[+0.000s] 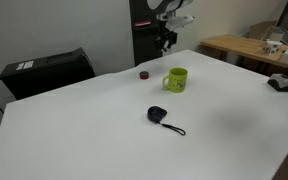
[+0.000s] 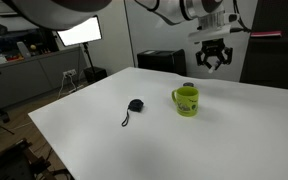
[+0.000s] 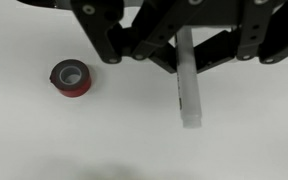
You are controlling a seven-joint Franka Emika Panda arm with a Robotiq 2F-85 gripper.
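My gripper is shut on a pale, marker-like stick [image 3: 189, 90] that juts out from between its black fingers. In the first exterior view the gripper [image 1: 167, 43] hangs above the far part of the white table, beyond a green mug [image 1: 177, 80]. The second exterior view also has the gripper [image 2: 213, 50] up in the air, clear of the mug [image 2: 187, 103]. A red and dark tape roll [image 3: 72, 78] lies off to one side of the stick in the wrist view, apart from it.
On the nearer table lies a black tape measure [image 1: 157, 114] with a wrist strap. A black case [image 1: 47, 75] stands along the back left edge, and a wooden bench [image 1: 246, 47] is at the back right. Much of the white tabletop [image 1: 74, 130] is bare.
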